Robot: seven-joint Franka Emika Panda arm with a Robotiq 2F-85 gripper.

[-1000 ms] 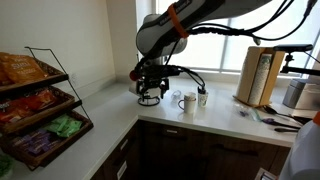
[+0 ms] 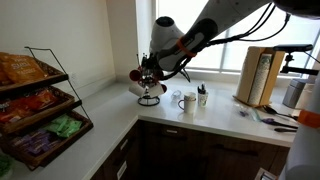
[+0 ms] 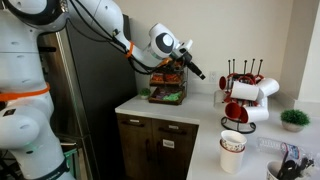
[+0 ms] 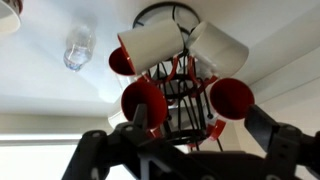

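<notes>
A mug rack (image 3: 239, 127) stands on the counter, with several white mugs with red insides hung on it. Two of these are a white mug (image 3: 243, 90) and another mug (image 3: 235, 112) lower down. From above, the wrist view shows one white mug (image 4: 152, 45) beside a second mug (image 4: 218, 48), with red mug mouths below them. My gripper (image 3: 201, 74) is in the air to the left of the rack in exterior view 2. Its dark fingers (image 4: 118, 148) stand wide apart in the wrist view, the mugs seen beyond them. Nothing shows held.
A white cup (image 3: 232, 152) and a utensil holder (image 3: 290, 168) stand on the counter near the rack. A clear plastic bottle (image 4: 78, 47) is close by. Snack shelves (image 2: 40, 105) stand at the left. Long stretches of counter (image 2: 100, 120) are bare.
The arm has risen in exterior view 1, lifting my gripper from in front of the rack. More of the mugs shows there now. The rack appears to stay in place.
</notes>
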